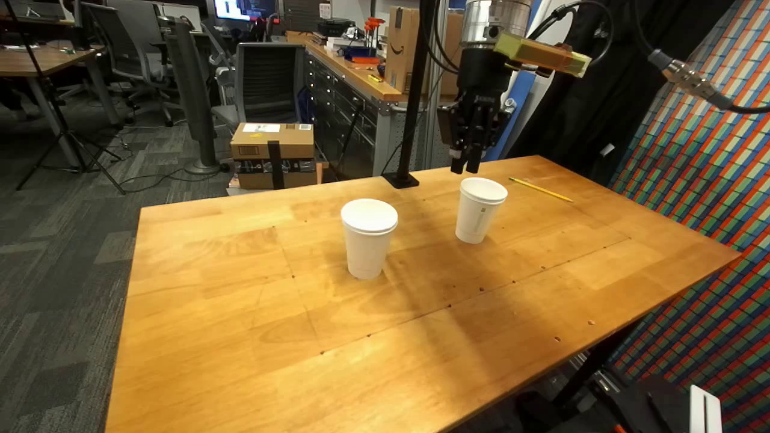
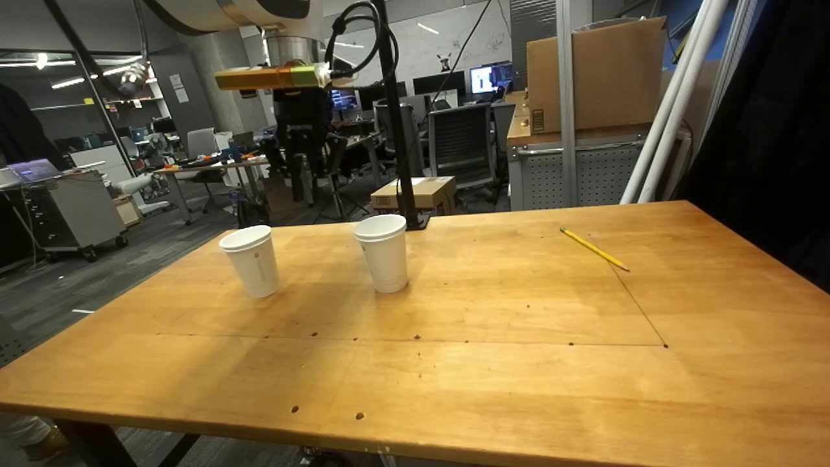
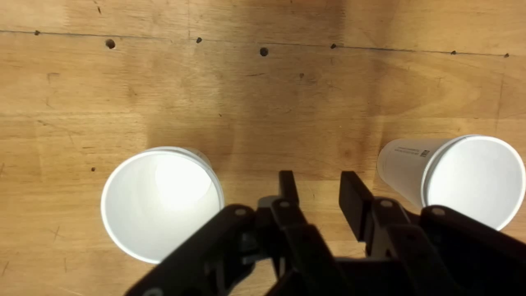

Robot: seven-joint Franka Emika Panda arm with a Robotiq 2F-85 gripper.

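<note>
Two white paper cups stand upright and apart on the wooden table. One cup (image 1: 474, 213), closer to the pencil, shows an empty inside; in the wrist view this cup (image 3: 162, 204) is on the left. The other cup (image 1: 368, 245) appears on the right in the wrist view, where that cup (image 3: 476, 180) has a plain white top; I cannot tell whether it is lidded. My gripper (image 1: 465, 168) hangs above table height, pointing down. In the wrist view the gripper is open between the two cups, with only bare wood showing between its fingers.
A yellow pencil (image 2: 595, 249) lies on the table, away from both cups. A black post (image 1: 401, 180) rises at the table's back edge. The front of the tabletop (image 1: 289, 382) is clear, with only small holes and a seam.
</note>
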